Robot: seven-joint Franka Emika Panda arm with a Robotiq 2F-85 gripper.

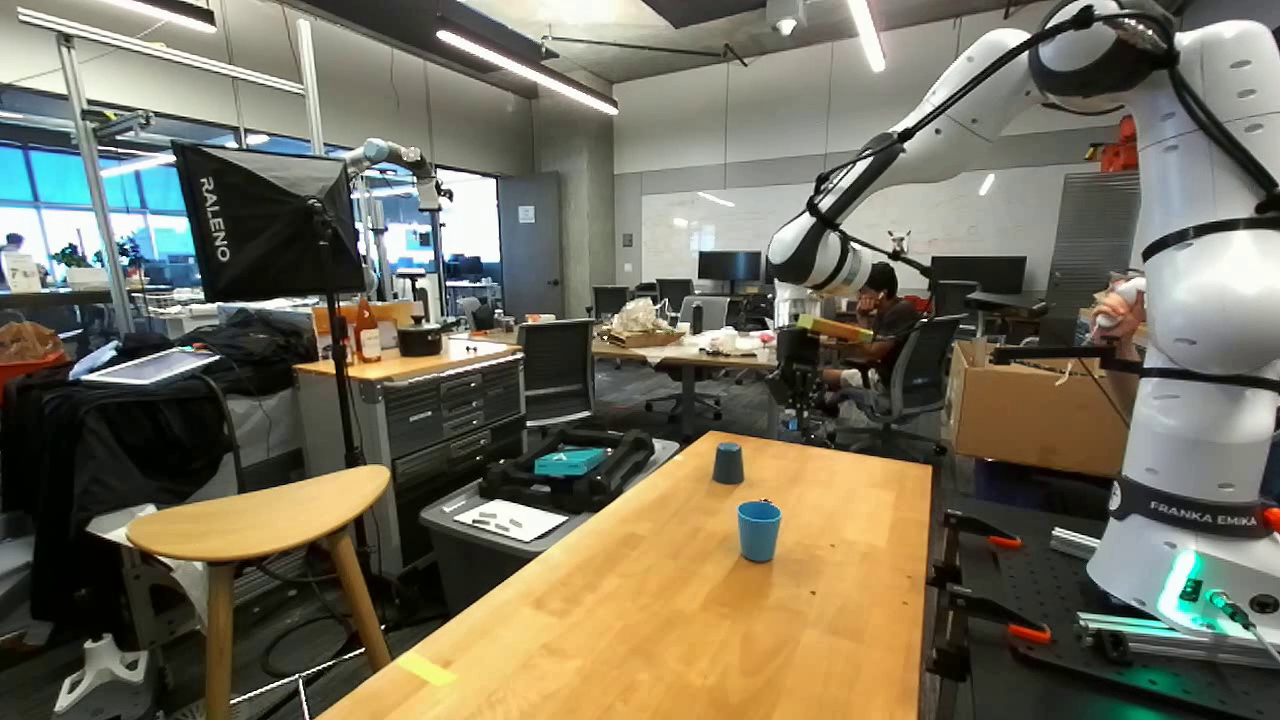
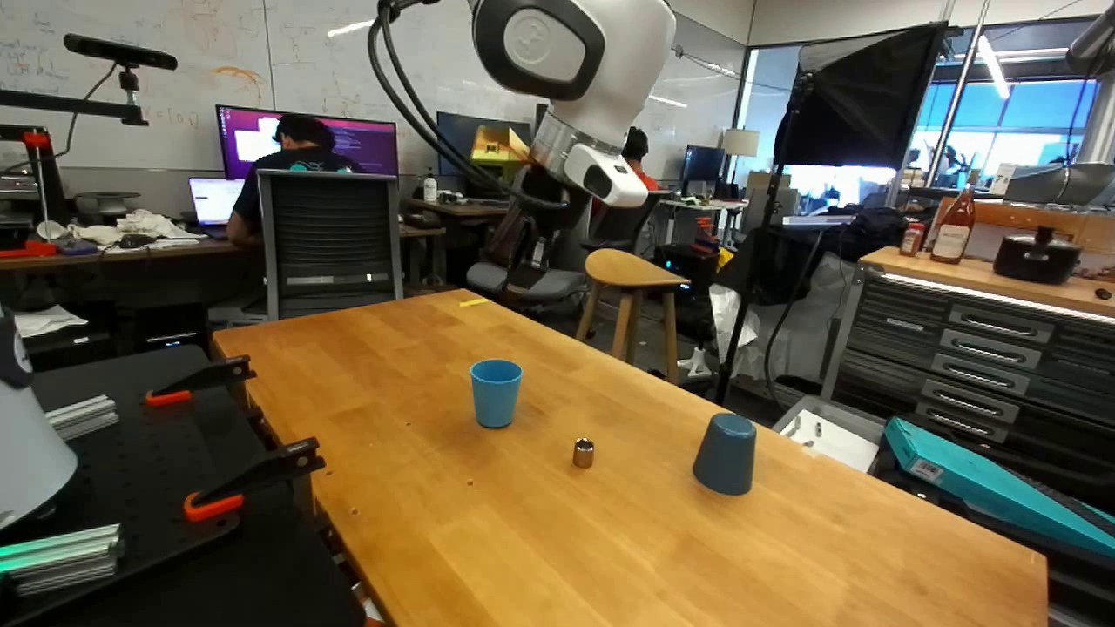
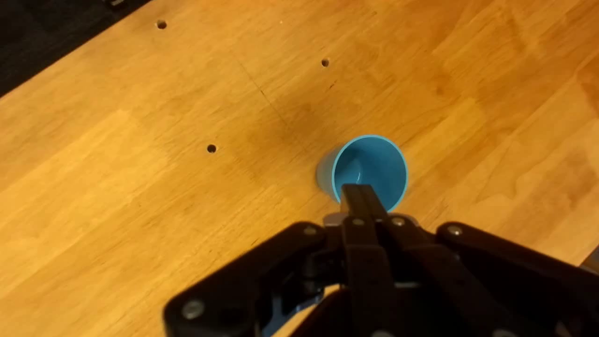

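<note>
My gripper is shut in the wrist view, its two fingertips pressed together with nothing between them. In exterior view 1 it hangs well above the far part of the table. A small silver metal socket (image 2: 583,453) stands on the wood, away from the fingers, between the two cups in exterior view 2. The light blue cup (image 3: 373,160) is upright and empty; the fingertips overlap its rim in the wrist view, from higher up. A dark blue cup (image 2: 724,454) stands upside down on the other side of the socket. I cannot make out the socket in the wrist view.
The wooden table (image 1: 672,600) has wide bare areas around the cups. Black clamps with orange handles (image 1: 1028,632) line its robot-side edge. A grey bin (image 1: 468,564) and a wooden stool (image 1: 264,510) stand beyond the opposite side.
</note>
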